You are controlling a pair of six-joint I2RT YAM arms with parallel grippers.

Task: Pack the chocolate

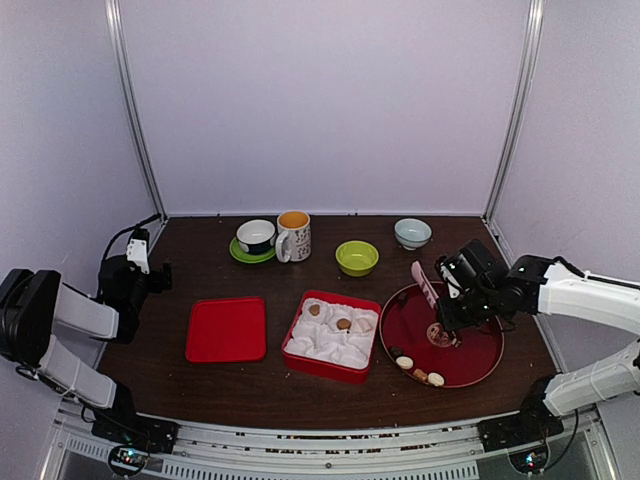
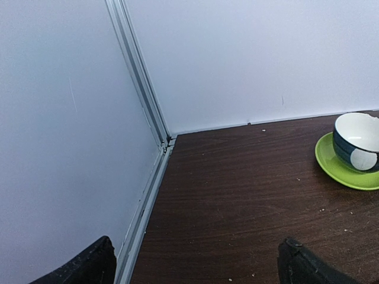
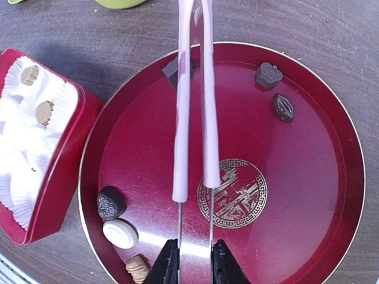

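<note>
A red box with white paper cups, a few holding chocolates, sits centre front. Right of it, the dark red round tray holds dark, white and brown chocolates along its rim; a white one lies beside a dark one. Above the tray my right gripper is shut on pink tongs, whose ends point away from it; whether they grip anything is unclear. My left gripper stands open and empty at the left side, facing the back.
A red lid lies left of the box. At the back stand a bowl on a green saucer, a mug, a green bowl and a pale blue bowl. The table's back left is clear.
</note>
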